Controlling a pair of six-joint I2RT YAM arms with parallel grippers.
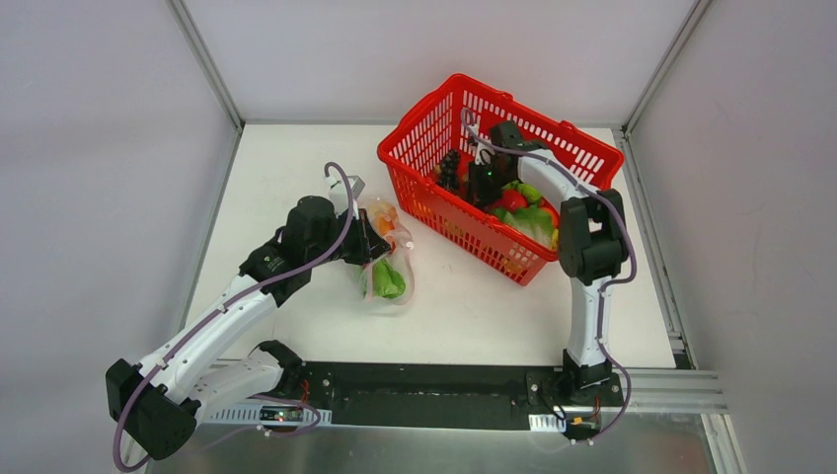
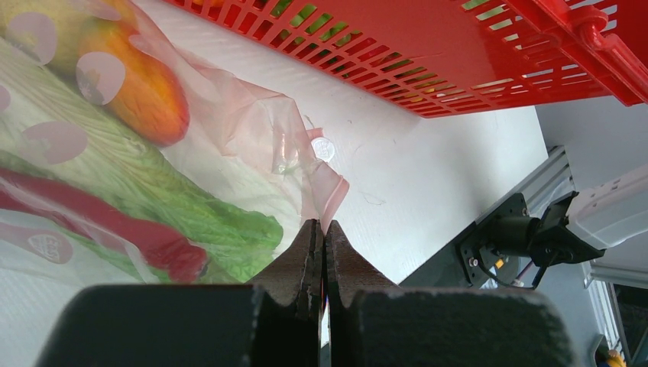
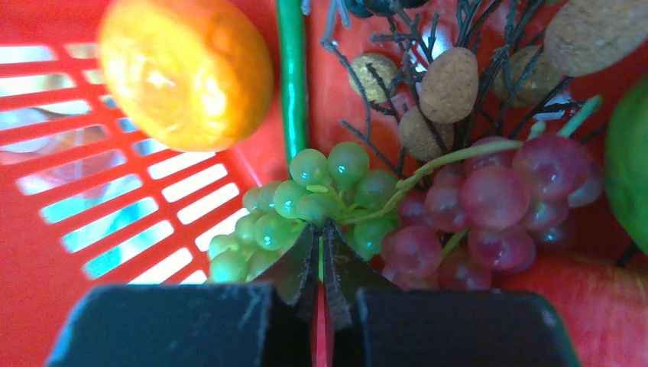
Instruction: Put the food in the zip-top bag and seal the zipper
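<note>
A zip top bag (image 1: 390, 278) lies on the table holding lettuce (image 2: 229, 237), a mango (image 2: 134, 88) and a long red vegetable (image 2: 130, 225). My left gripper is shut on the bag's edge. My right gripper is inside the red basket (image 1: 464, 232), shut at a bunch of green grapes (image 3: 271, 229); whether any stem is between its fingers I cannot tell. Red grapes (image 3: 495, 195), an orange fruit (image 3: 183, 76) and brown potato-like pieces (image 3: 449, 84) lie around it.
The basket fills the back right of the table, close to the bag. The table's left back and front middle are clear. Walls enclose the sides and back.
</note>
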